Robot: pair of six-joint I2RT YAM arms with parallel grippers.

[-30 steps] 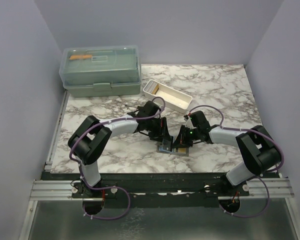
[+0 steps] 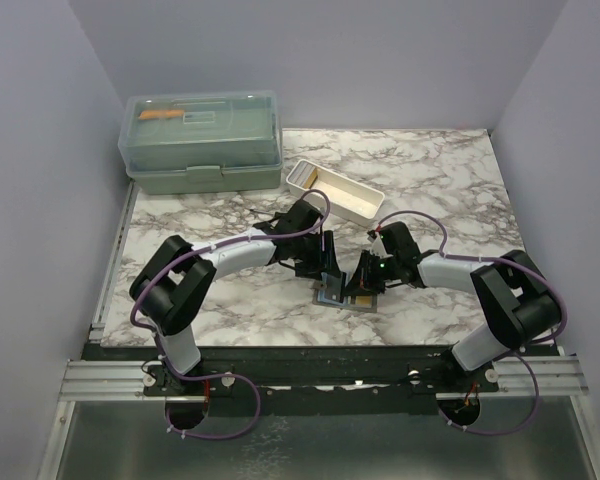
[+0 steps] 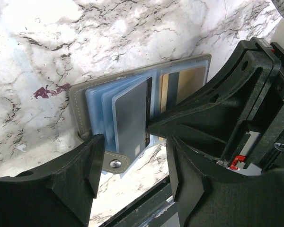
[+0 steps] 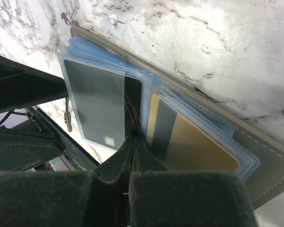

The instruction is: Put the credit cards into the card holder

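Note:
The open card holder, grey with clear bluish sleeves, lies flat on the marble table. A dark grey card with a black stripe lies in or on its left sleeve; how deep it sits, I cannot tell. A gold card with a dark band is in the right sleeve. Over the left part of the holder, my left gripper is part open, with no card visibly gripped between its fingers. My right gripper is shut, its tips at the dark card's striped edge, with nothing visible between them.
Behind the arms stands a white tray with something tan at its left end. A lidded green box occupies the back left. The table is clear at the back right and front left.
My left gripper has shifted slightly to the left, and its fingers look wider apart than before. More of the dark card shows from above. The right arm stays still.

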